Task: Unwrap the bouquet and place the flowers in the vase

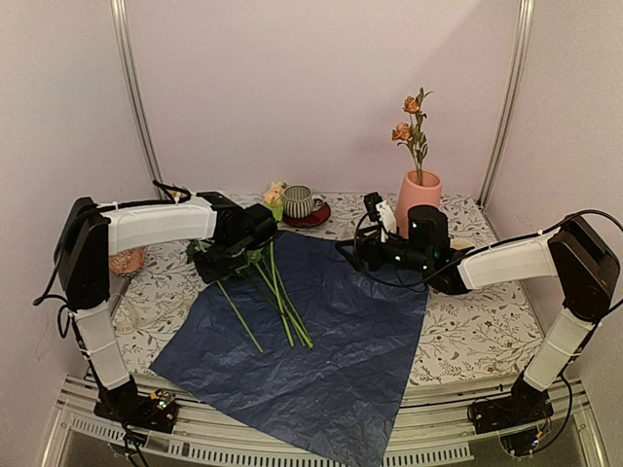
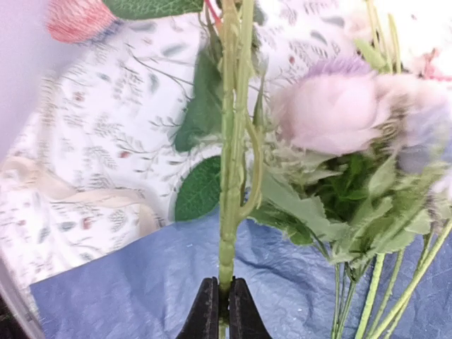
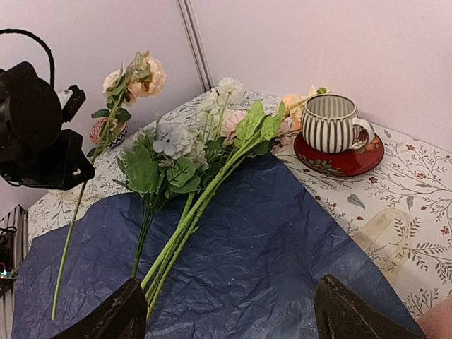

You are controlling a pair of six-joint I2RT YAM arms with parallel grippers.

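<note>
A pink vase point(image 1: 415, 197) stands at the back right, holding orange flowers point(image 1: 410, 130). My left gripper is shut on a green flower stem, lifted above the blue sheet; the right wrist view shows pale peach blooms point(image 3: 144, 79) at its top. More flowers point(image 3: 169, 162), white, pink and lilac with long stems, lie on the blue sheet point(image 1: 331, 379) below and beside it. My right gripper point(image 1: 347, 249) stands open left of the vase, nothing between its fingers in its wrist view.
A striped cup point(image 3: 326, 123) on a red saucer point(image 3: 311, 155) stands at the back middle. A woven basket point(image 1: 127, 261) sits at the far left. The front and right part of the sheet is bare.
</note>
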